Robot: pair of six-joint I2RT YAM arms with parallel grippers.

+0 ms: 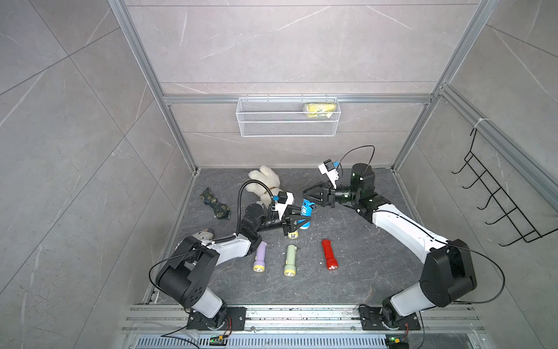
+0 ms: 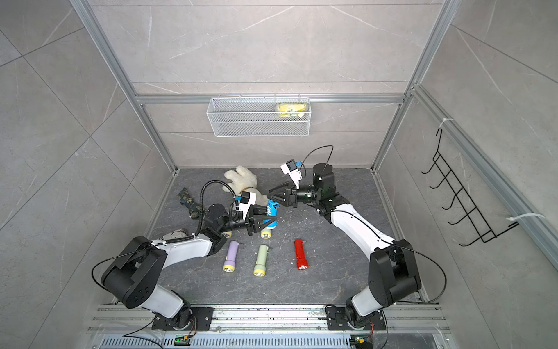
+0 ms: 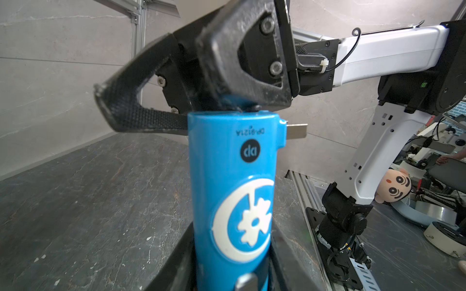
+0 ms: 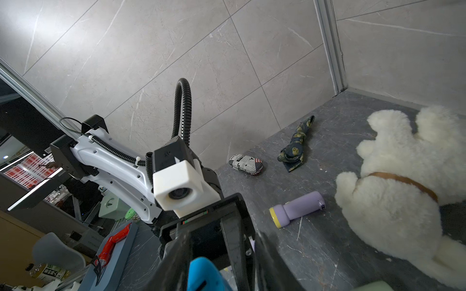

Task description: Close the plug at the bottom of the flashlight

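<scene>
A blue flashlight (image 3: 233, 194) with a white gear print stands roughly upright in the left wrist view, its lettering upside down, so its bottom end points up. My left gripper is shut on its lower part. A flat metal plug blade (image 3: 297, 131) sticks out sideways at the top end. My right gripper is at that end, fingers apart, one finger (image 3: 140, 114) reaching past the left of the top and the other in front above it. In the right wrist view the blue end (image 4: 203, 276) shows between the blurred fingers; whether they press on it cannot be told.
Below the arms lie purple (image 1: 259, 256), green (image 1: 290, 260) and red (image 1: 329, 254) flashlights. Behind the left gripper sits a white plush toy (image 1: 264, 177). A patterned cloth (image 1: 215, 203) is at the left. The table's right side is clear.
</scene>
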